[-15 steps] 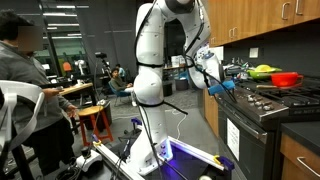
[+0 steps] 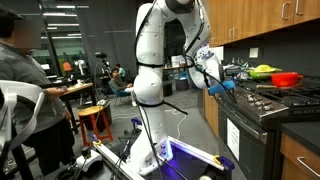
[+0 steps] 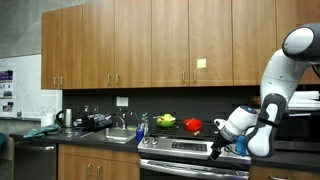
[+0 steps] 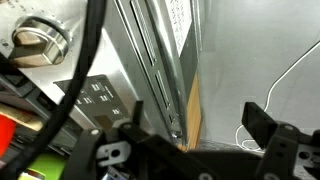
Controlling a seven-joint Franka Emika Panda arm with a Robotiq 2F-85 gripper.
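Note:
My gripper is open, its two dark fingers wide apart with nothing between them. It points down in front of the stove (image 3: 190,150), close to the front edge, as the second exterior view shows (image 3: 214,153). Beneath it in the wrist view, the steel oven handle (image 4: 155,70) runs along the left, and grey floor (image 4: 245,70) fills the right. A round metal stove knob (image 4: 40,44) shows at upper left. On the cooktop sits a red pot (image 3: 193,125), also visible in the first exterior view (image 2: 286,79).
Yellow and green items (image 3: 167,119) stand on the cooktop, left of the red pot. A sink faucet (image 3: 121,123) and a dish rack (image 3: 97,122) lie farther left. Wooden cabinets (image 3: 160,45) hang above. Floor in front of the stove is open; a person (image 2: 40,100) stands at far left.
The person at the left has shifted posture, and the lowered arm hangs differently. My arm and the objects on the stove look unmoved.

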